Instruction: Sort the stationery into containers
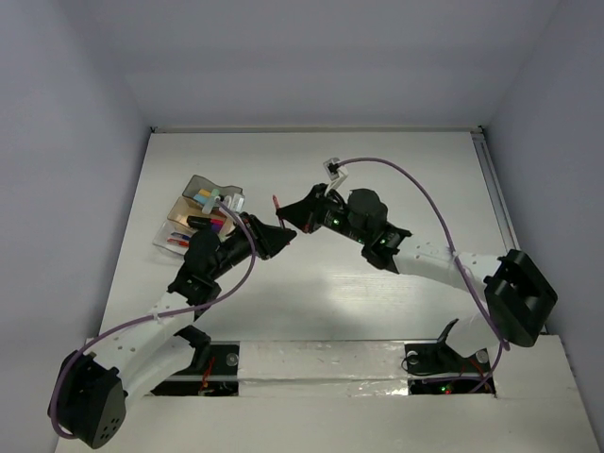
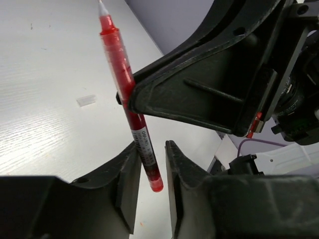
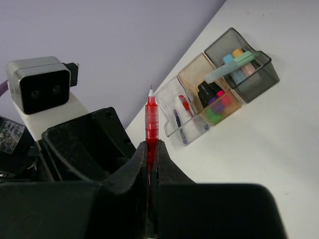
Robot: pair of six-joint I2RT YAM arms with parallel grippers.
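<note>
A red pen (image 2: pixel 119 60) with a white tip stands between the two arms, tip up. My right gripper is shut on the pen's middle; the pen also shows slim and upright between its fingers in the right wrist view. In the left wrist view my left gripper stands part open, its fingers (image 2: pixel 128 174) on either side of the pen's lower end, close to its barcode label. A gap shows on the pen's right side; contact with the left finger is unclear. From above, both grippers (image 1: pixel 285 217) nearly meet, hiding much of the pen.
Three joined containers sit at the left: a clear one (image 3: pixel 170 130) with pens, an orange one (image 3: pixel 234 110) with dark-bodied markers, a grey one (image 3: pixel 266 82) with highlighters. A small clear piece (image 2: pixel 86 100) lies on the table. The table's middle and right are mostly bare.
</note>
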